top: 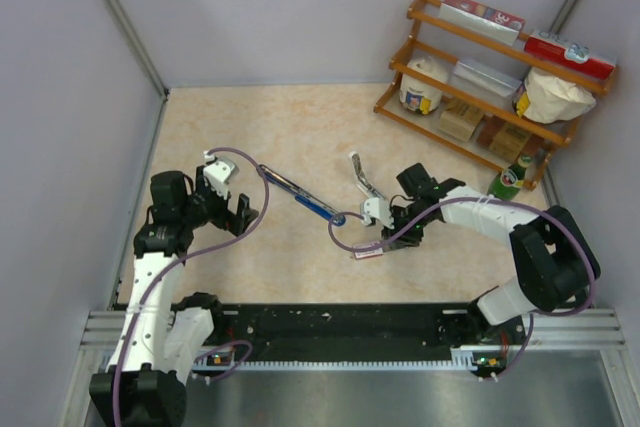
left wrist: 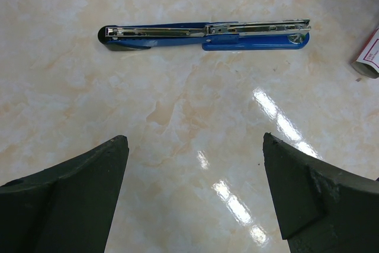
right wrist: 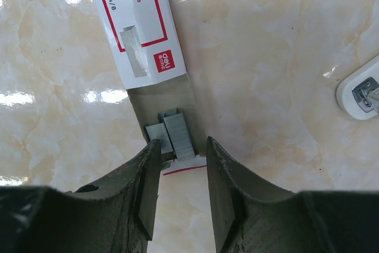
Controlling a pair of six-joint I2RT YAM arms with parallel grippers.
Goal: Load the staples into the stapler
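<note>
An unfolded blue stapler (left wrist: 204, 37) lies on the table, its metal channel facing up, beyond my left gripper. That gripper stands wide open with only bare tabletop between its fingers. In the right wrist view, the white and red staple box (right wrist: 139, 25) is slid partly off its grey tray. Grey staple strips (right wrist: 179, 137) rest at the tray's exposed end, one longer strip beside a shorter piece. The open fingers of my right gripper straddle this end, close on either side of the strips. Whether they touch the tray cannot be told.
A white-based device with a metal arm (top: 364, 177) lies between the stapler and the right arm. At the back right stands a wooden shelf (top: 490, 42) with boxes and jars, a green bottle (top: 510, 179) beside it. The table's back left is clear.
</note>
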